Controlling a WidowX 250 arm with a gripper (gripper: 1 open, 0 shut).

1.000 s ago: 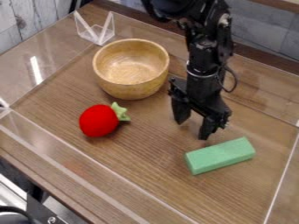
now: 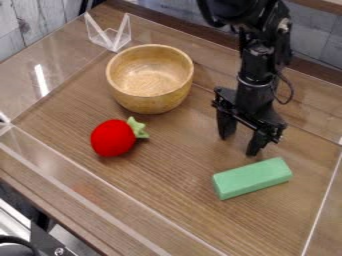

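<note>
The black gripper (image 2: 247, 125) is low over the middle right of the wooden table, just above a green block (image 2: 251, 176). Its fingers are open. A red tomato-like object (image 2: 112, 141) with a green top lies at the left, and a tan bowl (image 2: 148, 85) sits at the upper left, both apart from the gripper.
The table (image 2: 134, 200) is clear along the front and at the far left. A clear plastic item (image 2: 110, 30) stands at the back left edge, near the wall.
The gripper and arm have moved to the right and slightly back. The bowl, red object and green block have not visibly moved.
</note>
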